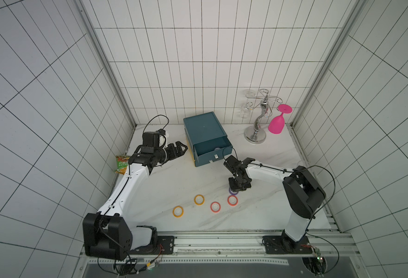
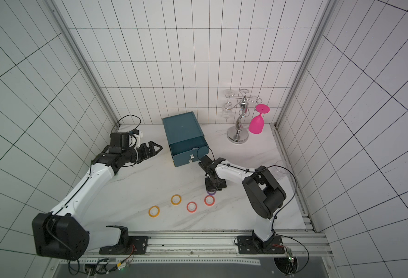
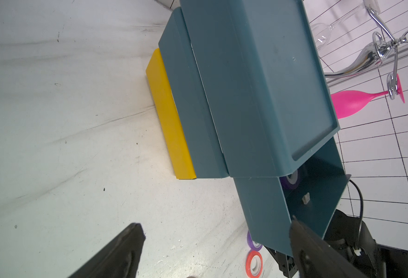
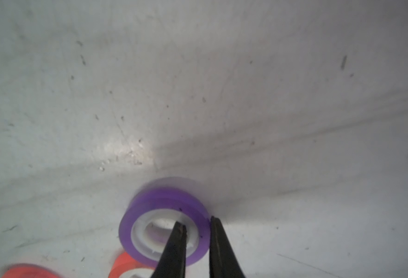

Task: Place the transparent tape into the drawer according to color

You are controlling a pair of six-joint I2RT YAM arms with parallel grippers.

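A purple tape ring (image 4: 126, 231) is pinched by my right gripper; one finger (image 4: 178, 245) sits in its hole and the other (image 4: 215, 245) lies along its outer side. The tape appears at or just over the tabletop; its exact height I cannot tell. Red tapes (image 1: 215, 202) and orange tapes (image 1: 199, 195) lie on the table's front half. Behind stands a teal cabinet (image 1: 203, 124) with its upper drawer (image 1: 207, 160) pulled out. Inside that drawer is another purple tape (image 3: 284, 183). Beside the cabinet, my left gripper is open and empty.
A yellow drawer (image 3: 169, 120) forms the cabinet's lowest level. To the back right stands a chrome glass rack (image 1: 255, 134) carrying a pink goblet (image 1: 276, 125). A snack bag (image 1: 122, 164) lies at the left. Bare table separates the tapes from the cabinet.
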